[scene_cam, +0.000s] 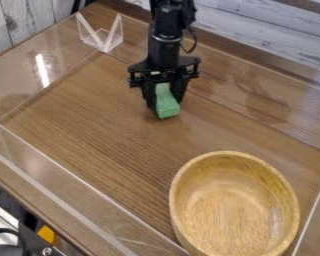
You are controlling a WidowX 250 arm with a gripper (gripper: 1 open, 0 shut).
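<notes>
My black gripper (164, 85) is at the upper middle of the camera view, shut on a small green object (167, 106). The green object stands upright on the wooden table (96, 140), its upper part partly hidden by the fingers.
A large round wooden bowl (234, 203) fills the lower right. A clear acrylic V-shaped stand is at the back left. The middle and left of the table are clear. A white wall runs along the back.
</notes>
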